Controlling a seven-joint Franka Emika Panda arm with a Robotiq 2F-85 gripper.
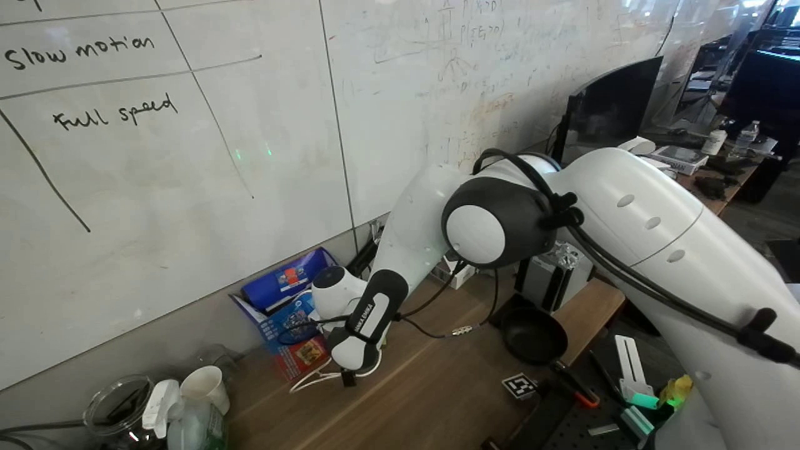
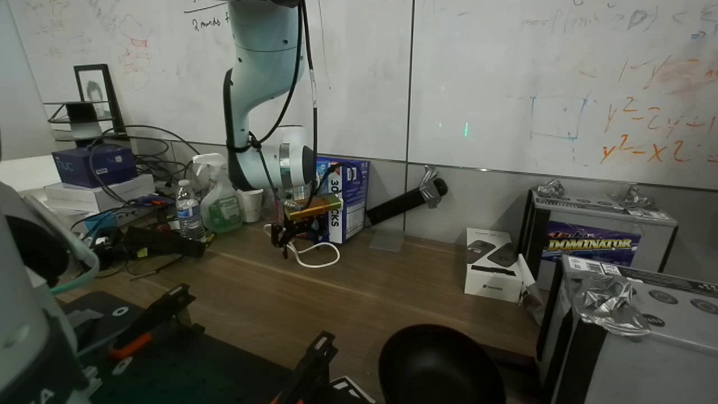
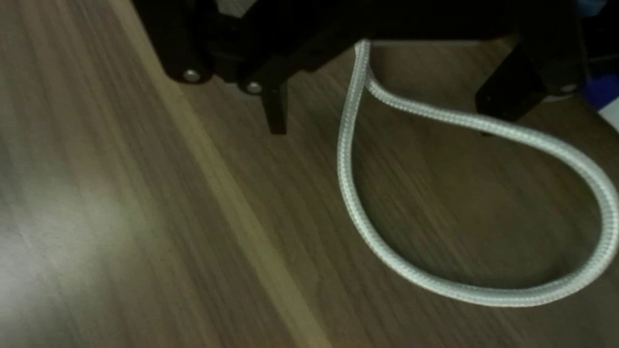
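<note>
My gripper stands open just above the wooden table, its two dark fingers well apart. A white braided cable comes down from under the gripper body, passing through the space between the fingers without being clamped. Its loop spreads over the table towards the right of the wrist view, running close by the right finger. In exterior view 2 the cable loop lies in front of the blue box, with the gripper over its left end. The arm hides most of the gripper in exterior view 1.
A spray bottle and a paper cup stand left of the gripper. A black pan sits near the front; a white phone box stands at the right. Bare table lies between pan and gripper.
</note>
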